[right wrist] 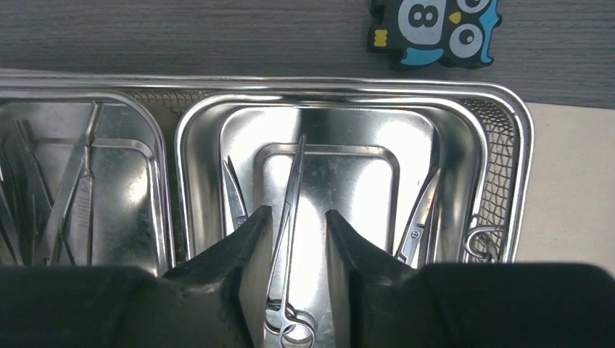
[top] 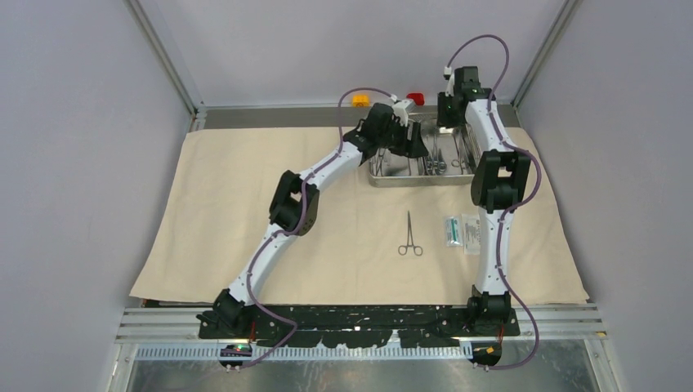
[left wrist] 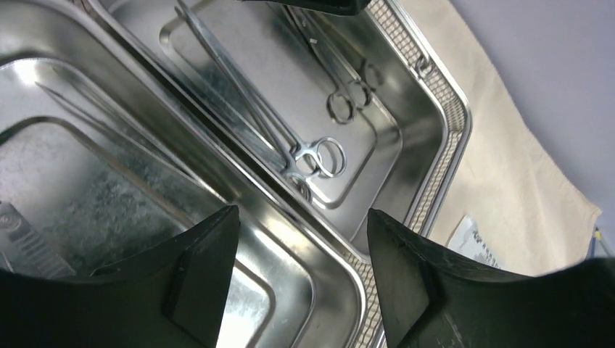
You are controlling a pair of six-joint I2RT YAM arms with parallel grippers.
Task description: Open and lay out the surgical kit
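A steel instrument tray (top: 417,181) at the back holds two inner trays. In the right wrist view, long forceps (right wrist: 294,181) lie in the right inner tray, with curved scissors (right wrist: 413,232) at its right side. My right gripper is over that tray, its fingers parted either side of the forceps' line. My left gripper hangs over the middle of the tray, fingertips apart above the dividing rims; whether anything is between them is unclear. One pair of forceps (top: 409,233) lies on the cloth in front of the tray.
Two packets (top: 453,231) lie on the cloth beside my right arm. An owl-shaped block (right wrist: 435,32), a yellow block (top: 360,100) and a red block (top: 415,97) sit behind the tray. The left half of the cloth is clear.
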